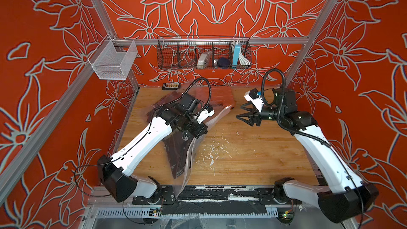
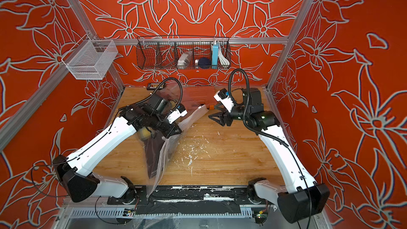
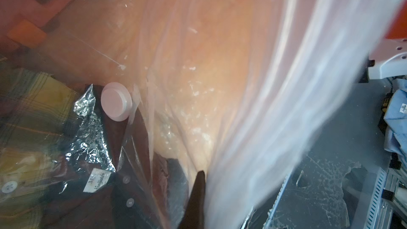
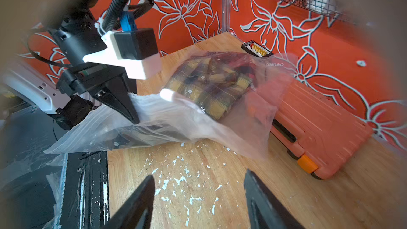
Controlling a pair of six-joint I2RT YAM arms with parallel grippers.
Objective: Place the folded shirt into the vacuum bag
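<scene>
In the right wrist view the folded plaid shirt [image 4: 207,84] shows through the clear vacuum bag [image 4: 178,140] at the table's left half. A round pale valve [image 3: 115,101] shows on the plastic in the left wrist view. My left gripper [image 1: 199,131] is at the bag's lifted edge; in its wrist view plastic folds hang beside a dark finger, and it looks shut, with the plastic at it. My right gripper [image 1: 243,112] stands open above the table, right of the bag, with nothing between its fingers.
A red case [image 4: 322,131] lies at the back of the table [image 1: 267,152], with a small tray [image 1: 170,86] to its left. A wire basket [image 1: 178,55] hangs on the back wall. The front right of the table is clear apart from white scraps.
</scene>
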